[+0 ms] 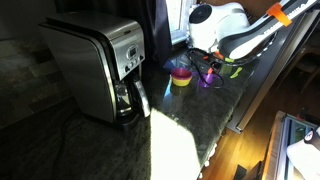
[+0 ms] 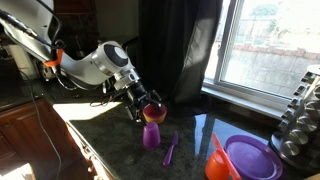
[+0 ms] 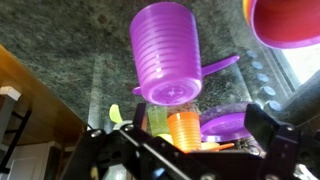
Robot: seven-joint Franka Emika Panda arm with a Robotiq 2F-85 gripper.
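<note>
A ribbed purple cup (image 3: 166, 58) fills the upper middle of the wrist view. My gripper is open, its dark fingers spread at the lower left and right with nothing held between them. In exterior view 2 the purple cup (image 2: 151, 135) stands on the dark counter, just in front of and below the gripper (image 2: 138, 108). Behind it is a bowl, red and yellow (image 2: 156, 113), partly covered by the gripper. A purple utensil (image 2: 170, 149) lies to the cup's right; its handle passes behind the cup in the wrist view.
An orange cup (image 3: 184, 130), a green cup (image 3: 158, 120) and a purple plate (image 3: 226, 127) lie beyond. A coffee maker (image 1: 105, 65) stands on the counter (image 1: 185, 140). The window and dark curtain bound the back; bare counter lies in front.
</note>
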